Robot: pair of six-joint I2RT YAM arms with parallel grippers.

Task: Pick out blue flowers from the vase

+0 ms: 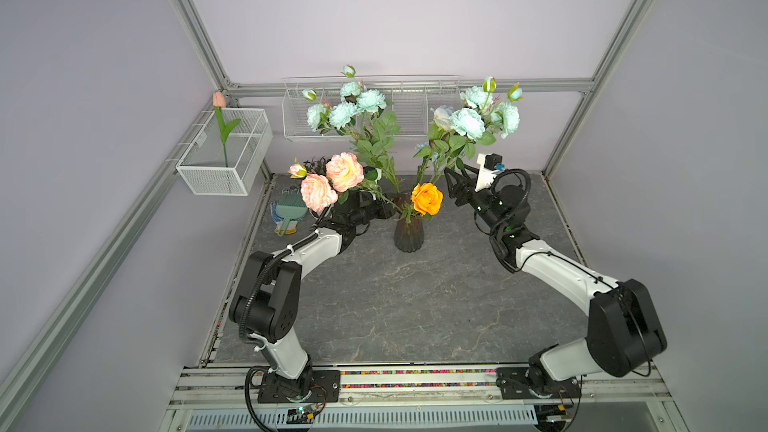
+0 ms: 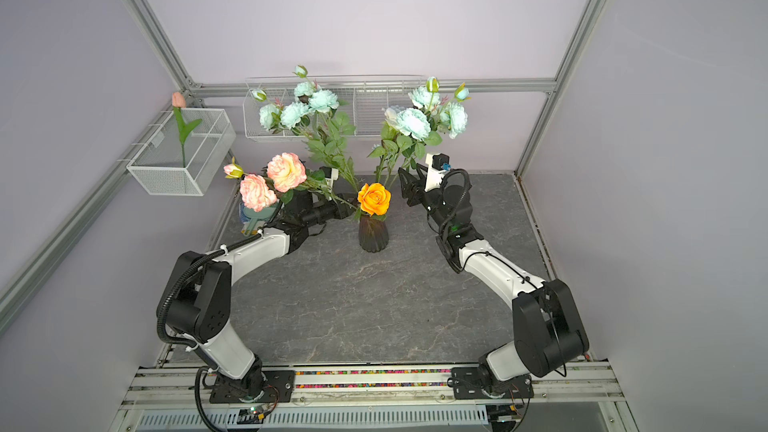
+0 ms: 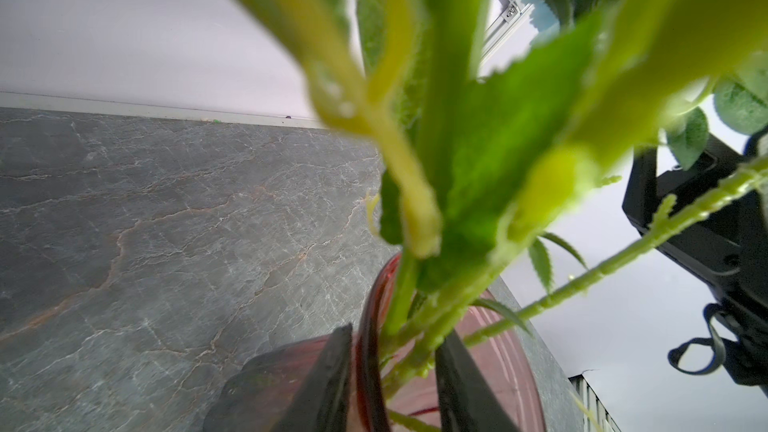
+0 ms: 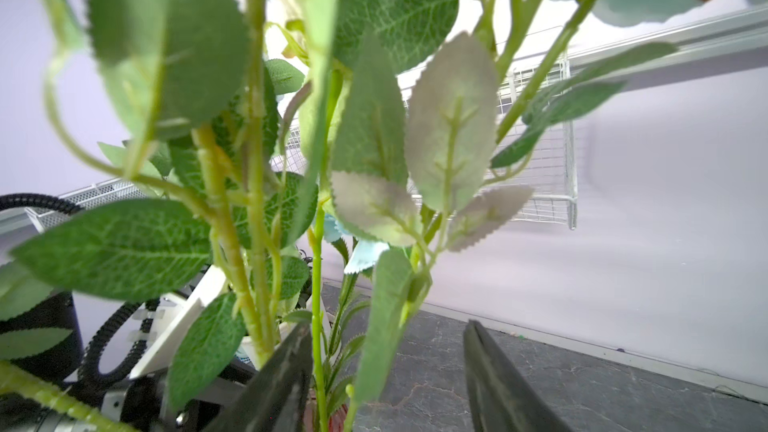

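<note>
The dark ribbed vase point(image 1: 409, 236) stands upright mid-table, holding pale blue flowers, pink flowers and an orange rose point(image 1: 426, 199). One blue cluster point(image 1: 344, 114) leans left and another blue cluster point(image 1: 469, 123) leans right. From the left, my left gripper is shut on the vase's wall at the rim, with stems rising just above its fingertips. At the stems' right side, my right gripper point(image 1: 453, 184) has its fingers apart. The right wrist view shows a leaf point(image 4: 388, 328) and thin green stems point(image 4: 317, 312) around the gap of the right gripper; neither finger clamps them.
A white mesh basket point(image 1: 232, 180) on the left wall holds a pink tulip point(image 1: 223, 128). Another wire basket point(image 1: 408, 116) hangs on the back wall behind the flowers. A green dustpan point(image 1: 289, 206) lies at the back left. The front of the table is clear.
</note>
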